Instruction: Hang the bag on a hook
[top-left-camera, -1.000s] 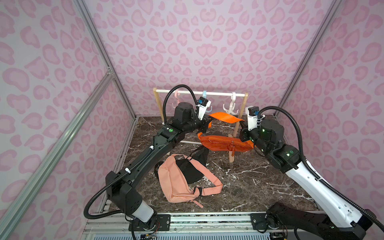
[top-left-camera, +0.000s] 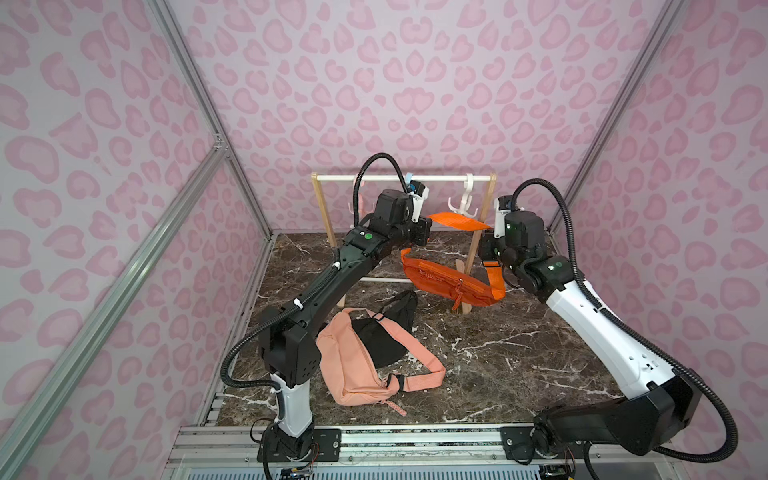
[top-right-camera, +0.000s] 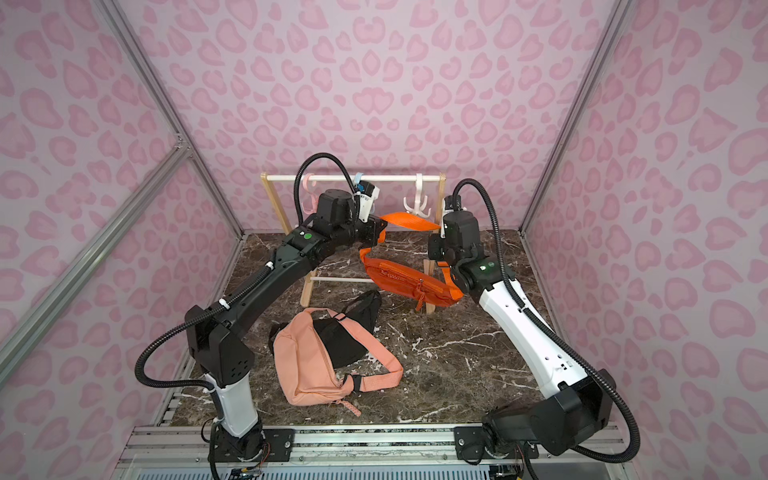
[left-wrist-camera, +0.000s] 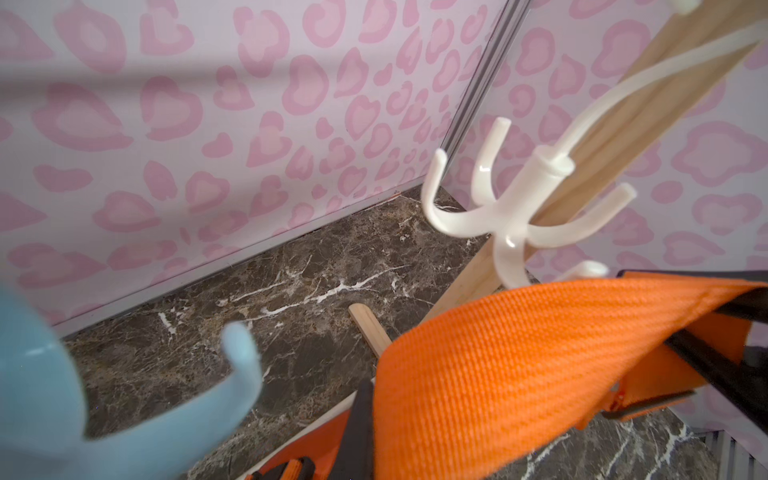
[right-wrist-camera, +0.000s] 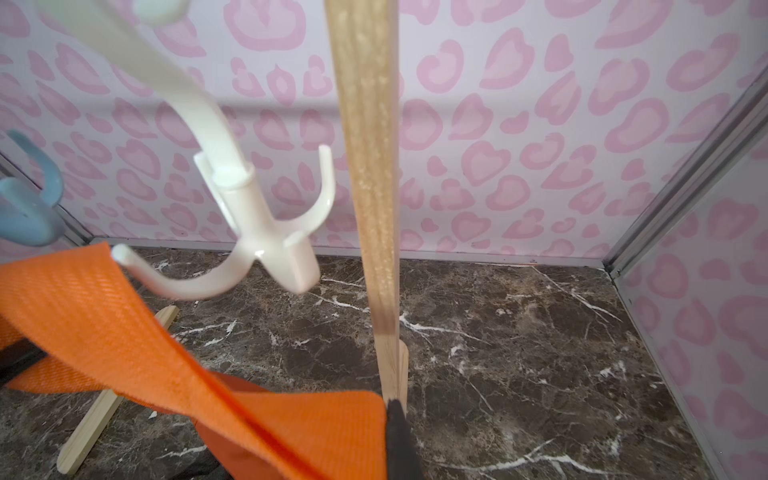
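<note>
The orange bag (top-left-camera: 448, 281) hangs in the air below its raised strap (top-left-camera: 457, 221). My left gripper (top-left-camera: 425, 232) is shut on the strap's left part, and my right gripper (top-left-camera: 488, 245) is shut on its right part. Between them the strap (left-wrist-camera: 512, 376) runs as a twisted band close to the white hook (left-wrist-camera: 512, 216). In the right wrist view, the left prong of the white hook (right-wrist-camera: 264, 240) overlaps the strap's edge (right-wrist-camera: 88, 296); whether they touch I cannot tell. A light blue hook (left-wrist-camera: 184, 416) shows near my left gripper.
The hooks hang from a white rail (top-left-camera: 448, 177) on a wooden frame (right-wrist-camera: 368, 160). A pink bag (top-left-camera: 352, 360) and a black bag (top-left-camera: 384, 340) lie on the table's front left. The front right of the dark marble table (top-left-camera: 520, 360) is clear.
Both arms have moved away toward the rail with the strap. It has sunk over the last second.
</note>
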